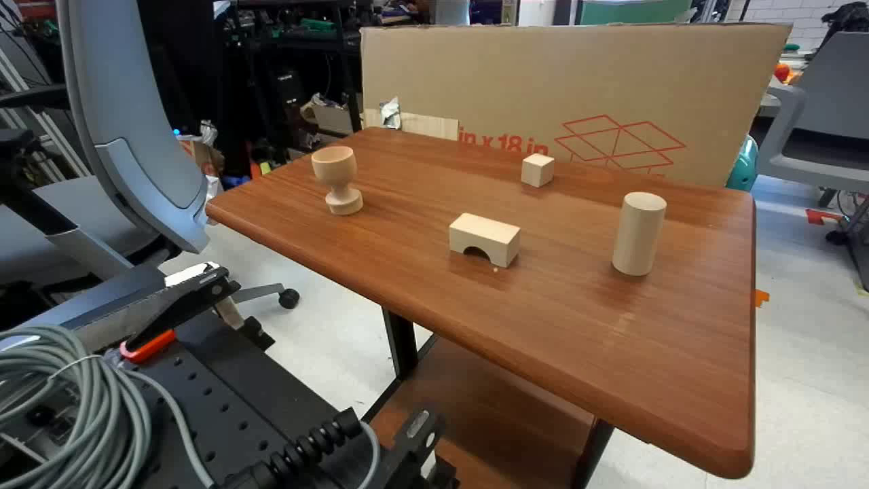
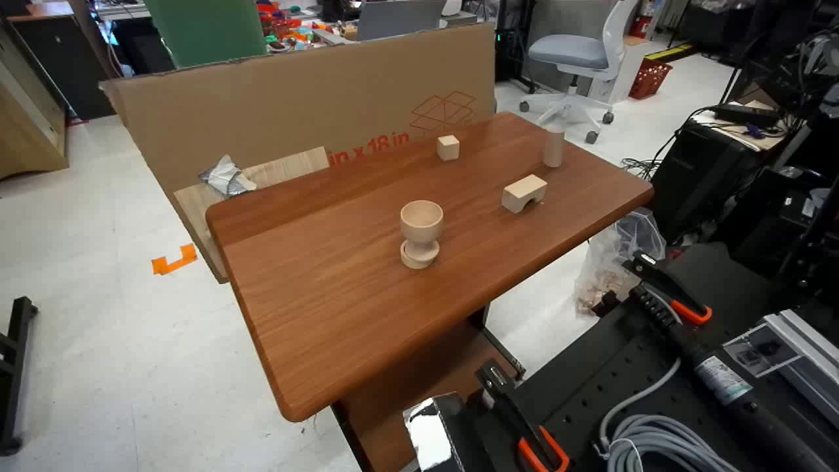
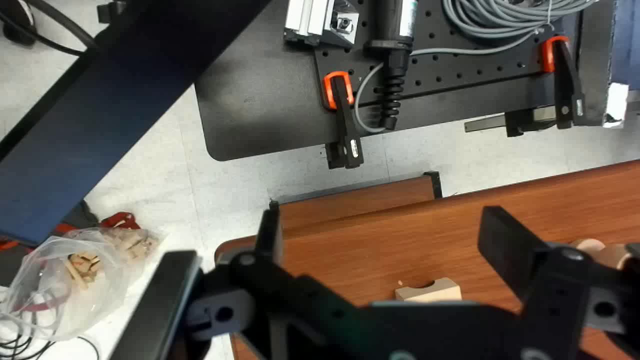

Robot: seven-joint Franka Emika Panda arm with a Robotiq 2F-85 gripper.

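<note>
In the wrist view my gripper stands wide open above the table's edge, with nothing held between its fingers. Neither exterior view shows it. On the brown table are four plain wooden pieces: a goblet-shaped cup [image 1: 335,180], a small cube [image 1: 538,170], an arched bridge block [image 1: 485,240] and an upright cylinder [image 1: 639,233]. The cup [image 2: 421,229] is upright, well apart from the bridge block [image 2: 524,193]. From the wrist, the bridge block [image 3: 429,291] is partly covered by the gripper body, and the cup [image 3: 591,246] peeks out behind the right finger.
A tall cardboard sheet [image 1: 505,81] stands along the table's far side. Opposite it is a black cart [image 2: 598,377] with clamps and coiled cable [image 3: 510,24]. Between the pieces the tabletop [image 2: 330,291] is bare. A plastic bag [image 3: 84,270] rests on the floor.
</note>
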